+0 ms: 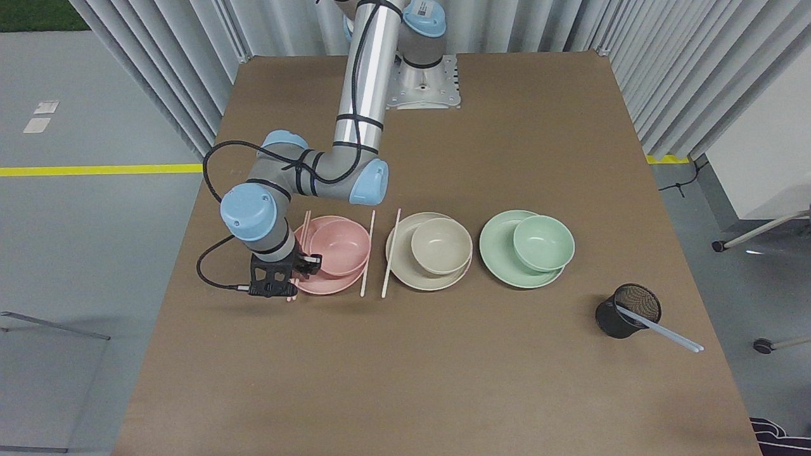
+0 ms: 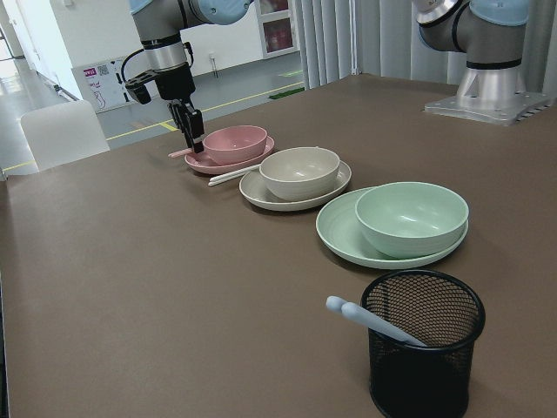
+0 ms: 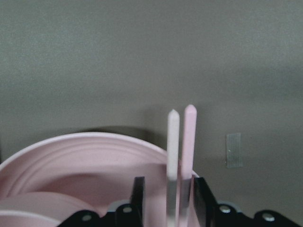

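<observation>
My gripper hangs low over the left edge of the pink plate, beside the pink bowl. In the wrist view its two black fingers are apart, with a pair of chopsticks, one white and one pink, lying on the plate rim between or just ahead of them. Whether the fingers touch them does not show. In the front view the arm partly hides these chopsticks.
To the right are a cream bowl on a plate, single chopsticks, a green bowl on its plate, and a black mesh cup with pale sticks. The table's front is clear.
</observation>
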